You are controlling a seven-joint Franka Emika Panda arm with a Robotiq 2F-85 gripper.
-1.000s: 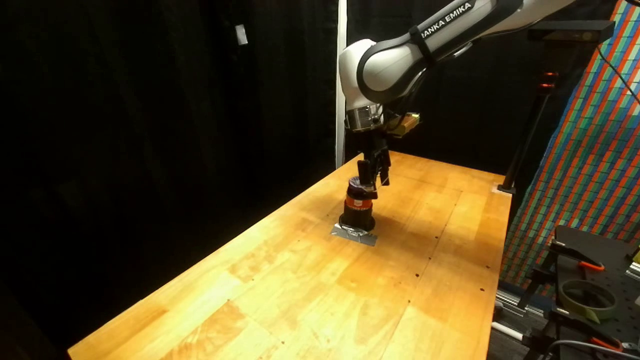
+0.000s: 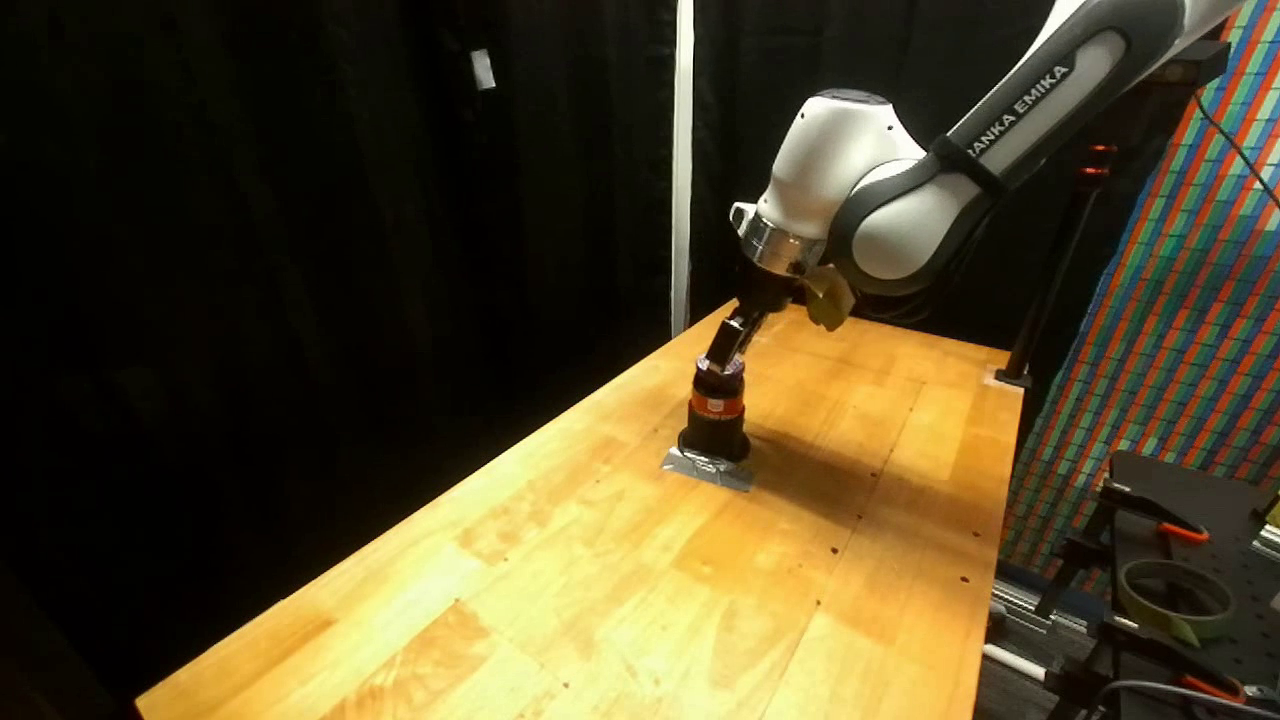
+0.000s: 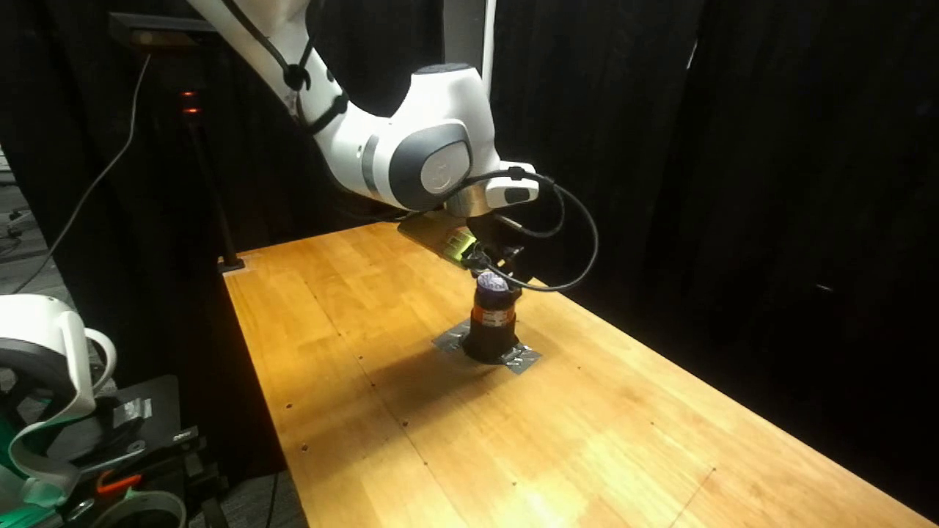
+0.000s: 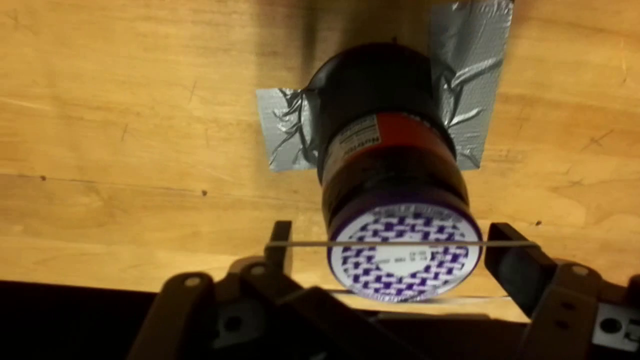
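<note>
A dark jar (image 2: 716,406) with an orange label and a purple-and-white lid (image 4: 406,255) stands upright in a black base (image 3: 488,342). Silver tape (image 4: 471,84) fixes the base to the table. My gripper is tilted over the jar's top and open, its fingers (image 4: 517,264) on either side of the lid with a gap at each side in the wrist view. A thin band (image 4: 306,244) is stretched between the fingers and crosses above the lid in that view. Whether the band touches the lid cannot be told.
The wooden table (image 2: 624,588) is otherwise bare, with wide free room around the jar. A black post (image 2: 1056,276) rises at its far corner. Beyond its side edge, a dark cart (image 2: 1212,528) carries clamps and a roll of tape (image 2: 1176,598).
In exterior view 1, my wrist has shifted right and tipped from near vertical to a slant. The fingers sit a little higher at the lid. The jar and base stand unmoved.
</note>
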